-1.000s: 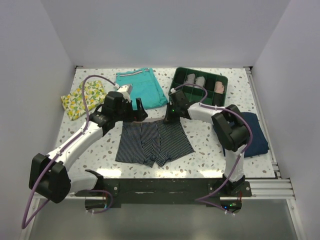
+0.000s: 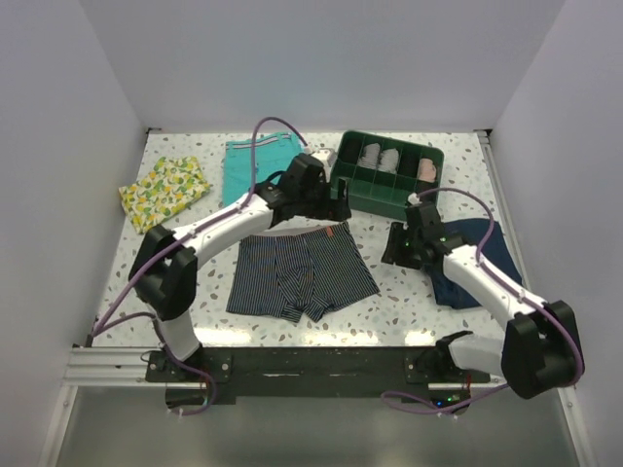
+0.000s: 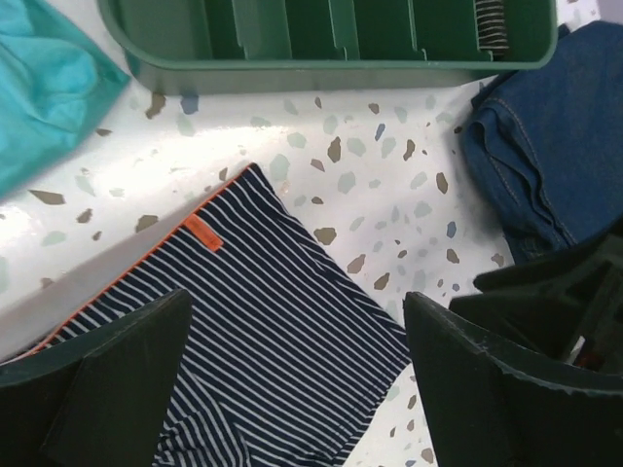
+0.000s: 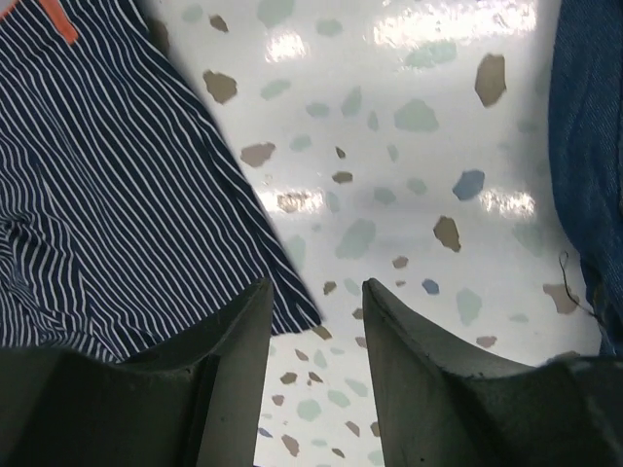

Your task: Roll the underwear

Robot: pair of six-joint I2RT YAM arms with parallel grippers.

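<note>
The dark striped underwear (image 2: pixel 336 268) lies spread on the speckled table, with an orange tag near its upper right corner and bunched folds at its lower middle. My left gripper (image 2: pixel 339 199) hangs open above that upper right corner, nothing between its fingers; the left wrist view shows the striped cloth (image 3: pixel 282 321) below it. My right gripper (image 2: pixel 401 248) is right of the underwear, its fingers apart and empty, over bare table beside the cloth's lower right corner (image 4: pixel 297 311).
A green divided box (image 2: pixel 384 204) with folded items stands at the back. Teal cloth (image 2: pixel 243 165), yellow patterned cloth (image 2: pixel 156 195) and navy cloth (image 2: pixel 477 297) lie around. Bare table surrounds the underwear.
My left gripper has moved right, over the underwear's upper right corner. My right gripper has moved from that corner to the right and toward the front.
</note>
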